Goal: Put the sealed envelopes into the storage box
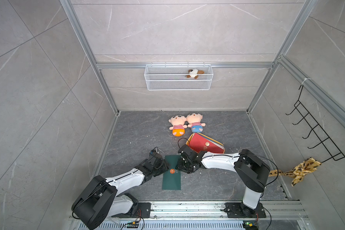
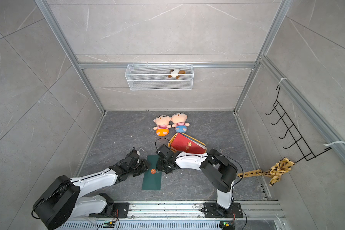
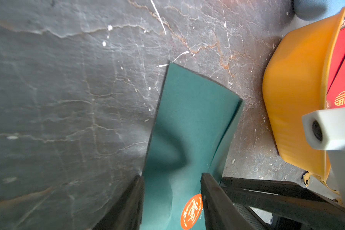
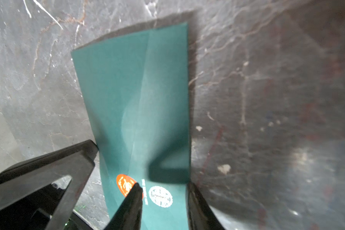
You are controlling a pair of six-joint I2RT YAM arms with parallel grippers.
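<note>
A dark green envelope [image 1: 171,183] with an orange seal [image 3: 191,211] lies flat on the grey floor between my two arms. My left gripper stands partly open low over it, one finger by the envelope's left edge and the other above its surface near the seal. From the opposite side, my right gripper is also partly open, one finger over the envelope beside a white round print [image 4: 160,196], the other just past its right edge. Whether the fingertips touch the paper cannot be told. Red envelopes [image 1: 197,142] lie inside the yellow storage box [image 3: 295,76].
Two plush dolls [image 1: 177,125] lie beyond the box. A white wire basket [image 1: 178,85] with a small plush toy hangs on the back wall. On the right wall are a black hook rack [image 1: 314,128] and a patterned cloth [image 1: 302,168]. Floor to the left is clear.
</note>
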